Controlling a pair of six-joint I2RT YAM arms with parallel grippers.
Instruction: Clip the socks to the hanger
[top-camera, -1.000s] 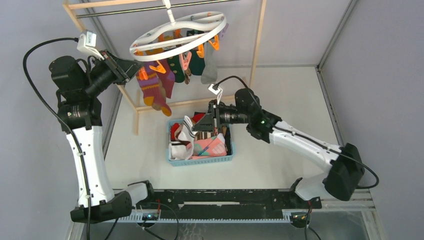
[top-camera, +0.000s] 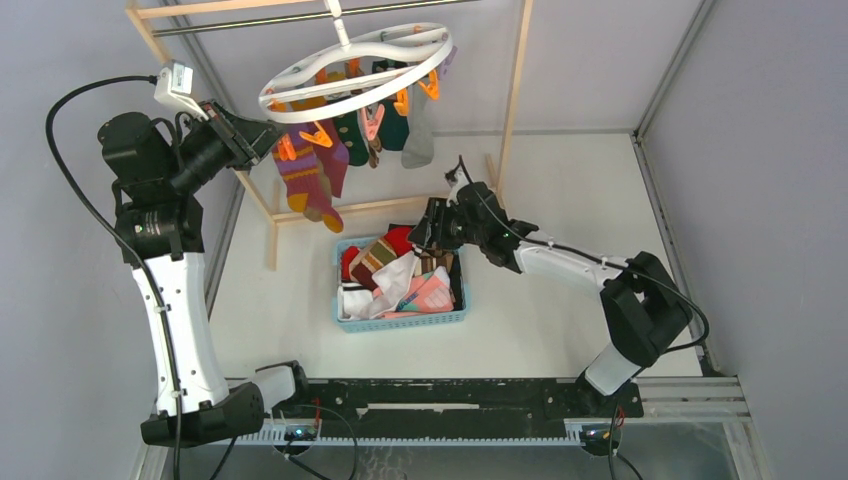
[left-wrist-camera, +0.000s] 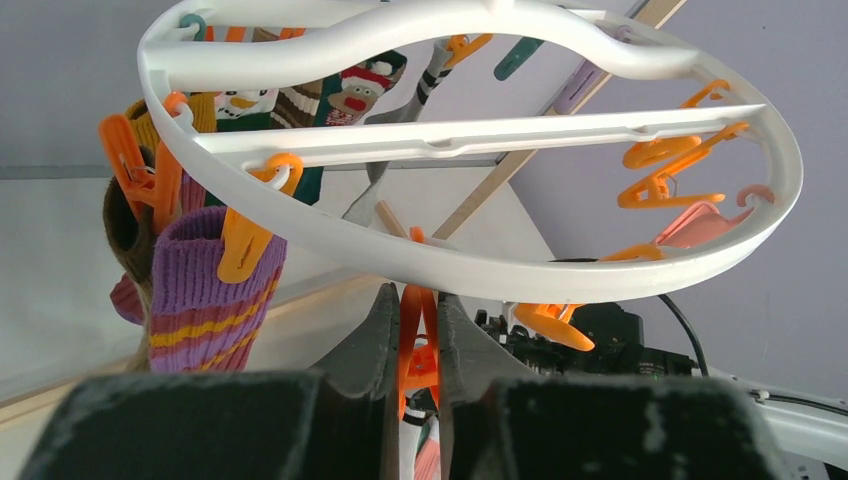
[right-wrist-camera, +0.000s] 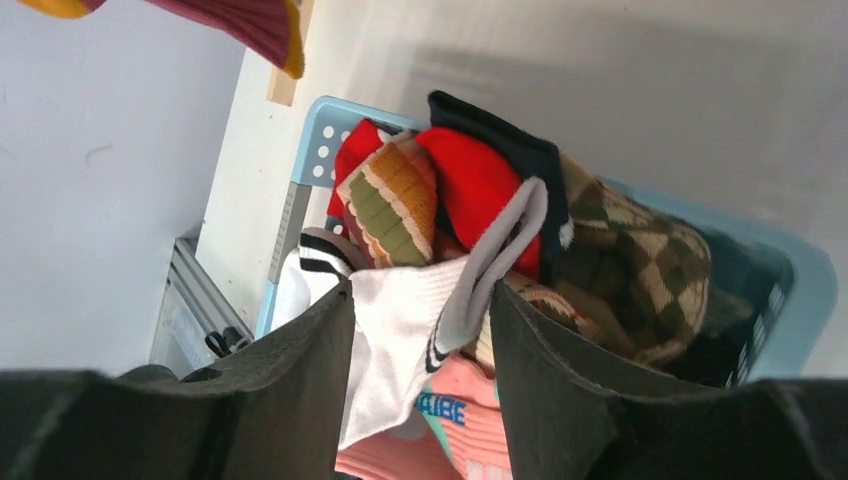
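Observation:
In the left wrist view, my left gripper is shut on an orange clip (left-wrist-camera: 418, 365) at the near rim of the white round hanger (left-wrist-camera: 520, 275). The clip has no sock visible in it. My right gripper stands open above the basket. Below and between its parted fingers is a white sock (right-wrist-camera: 400, 310) with a grey, raised end, lying over other socks. A purple striped sock (left-wrist-camera: 210, 285) hangs from the hanger by an orange clip (left-wrist-camera: 245, 245).
The blue basket (top-camera: 400, 322) holds several bunched socks. More socks, such as a grey one (top-camera: 418, 140), hang from the ring above and behind it. A wooden frame (top-camera: 515, 80) surrounds the hanger. Bare table (top-camera: 560, 330) lies right of the basket.
The right arm has shifted, its forearm swinging left and its gripper edging over the basket. The white sock, raised near the gripper before, now lies lower in the basket. The left arm stayed still.

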